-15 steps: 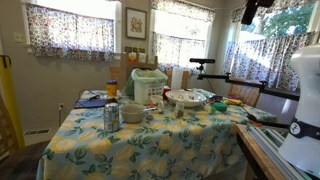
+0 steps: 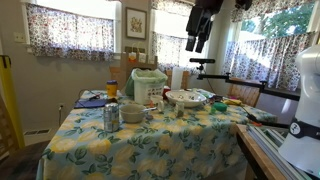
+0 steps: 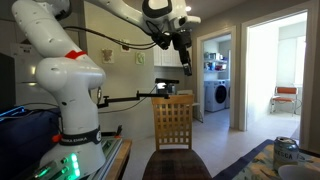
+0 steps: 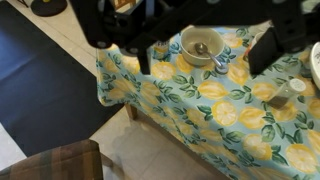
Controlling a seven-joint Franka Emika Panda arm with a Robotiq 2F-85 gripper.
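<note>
My gripper (image 2: 195, 44) is high above the table, well clear of everything on it. In the wrist view its dark fingers (image 4: 143, 58) stand wide apart, open, with nothing between them. Beyond them on the table is a light bowl (image 4: 203, 42) with a spoon (image 4: 215, 63) in it, partly covered by the gripper's body. A small whitish container (image 4: 288, 92) lies or stands to the right. Exterior view 1 shows a silver can (image 2: 110, 117) left of the bowl (image 2: 132, 113).
The table wears a lemon-patterned cloth (image 2: 150, 150). A white basket with a green liner (image 2: 148, 88) stands behind the bowl, and a wide white dish (image 2: 186, 98) is to its right. A wooden chair (image 3: 172, 120) stands before the table. The cloth's front is clear.
The arm has swung into exterior view 1 from the upper right. Its gripper now hangs over the table, where before only a small dark part showed at the top edge. The table objects look unmoved.
</note>
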